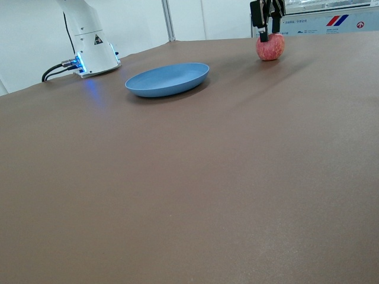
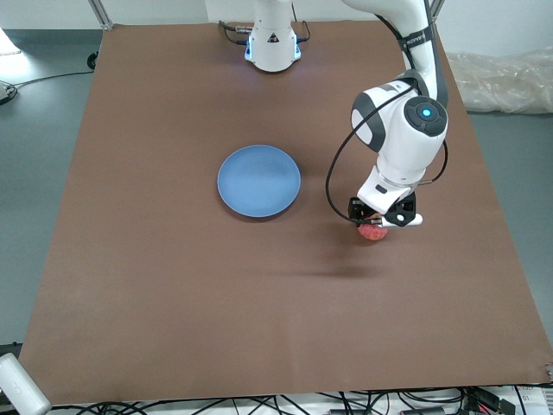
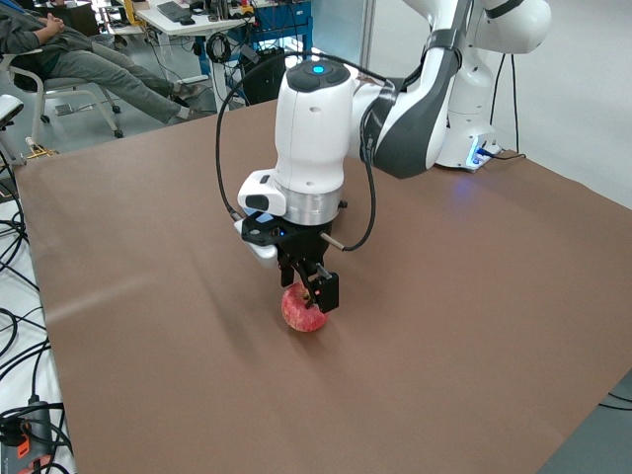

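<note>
A red apple (image 2: 372, 233) sits on the brown table (image 1: 177, 177) to the right of a blue plate (image 2: 258, 181), which also shows in the top view (image 1: 167, 78). My black gripper (image 1: 269, 32) is down over the apple (image 1: 270, 48), its fingers at the apple's upper part; in the right view the gripper (image 3: 309, 281) partly covers the apple (image 3: 302, 312). Whether the fingers are closed on it I cannot tell.
The white arm base (image 2: 273, 47) stands at the back of the table. Cables (image 2: 259, 406) and equipment run beyond the table's edges. The table around plate and apple is clear.
</note>
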